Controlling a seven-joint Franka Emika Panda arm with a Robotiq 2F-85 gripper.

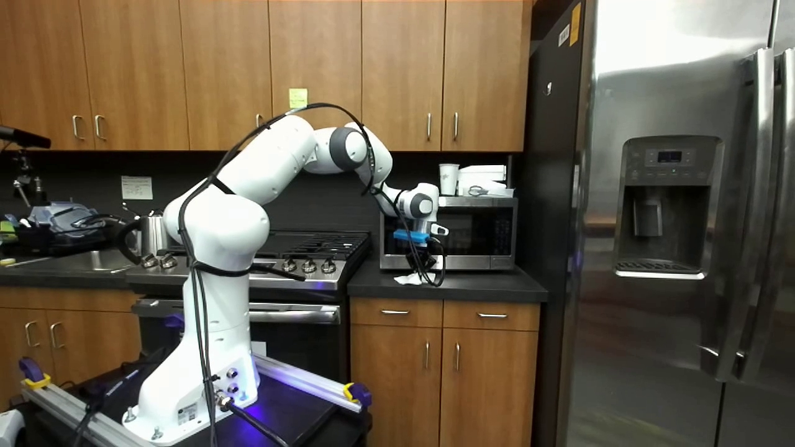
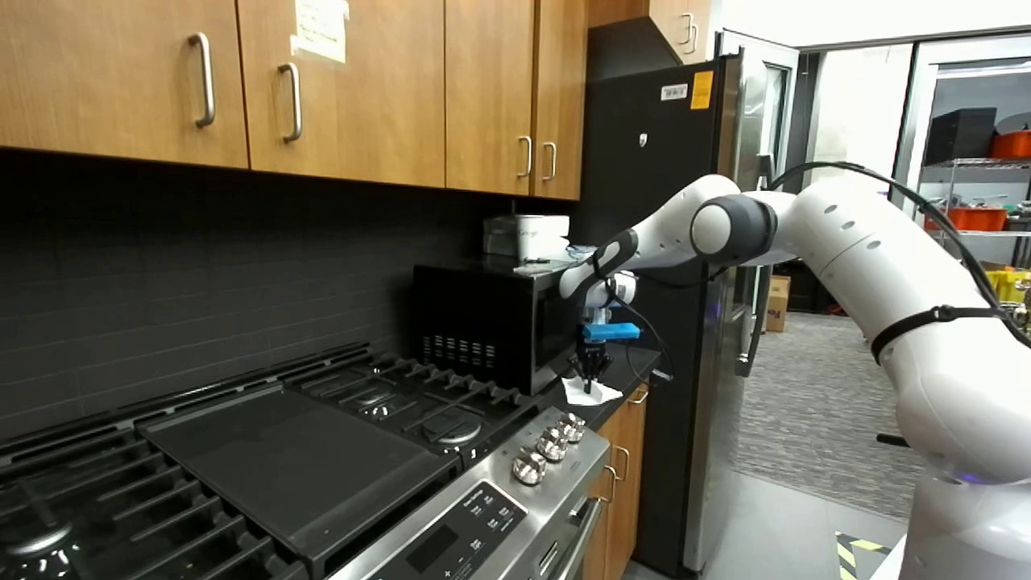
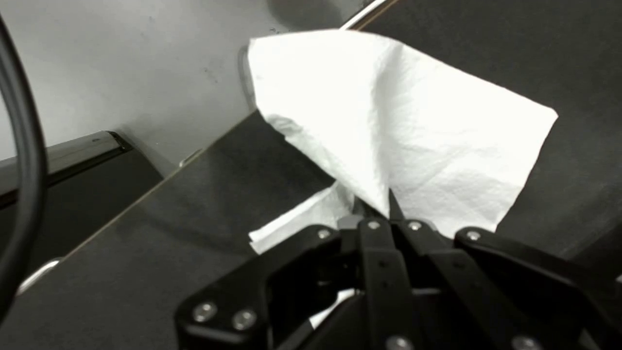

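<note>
A white paper towel (image 3: 443, 128) is pinched at its bunched middle by my gripper, which is shut on it. Its folds fan out ahead of the fingers in the wrist view, and a smaller corner sticks out to the left. In exterior view 2, my gripper (image 2: 586, 385) points down at the dark counter beside the microwave, and the towel (image 2: 594, 393) spreads around its tips at counter level. From exterior view 1, part of the towel (image 1: 409, 279) shows low on the counter, with cables partly covering the fingers.
The microwave (image 1: 484, 231) stands just behind my gripper, with a cup (image 1: 448, 179) and white containers on top. To the left is the stove (image 2: 290, 445); the fridge (image 1: 555, 223) rises on the right. Bare counter (image 1: 499, 283) lies right of the towel.
</note>
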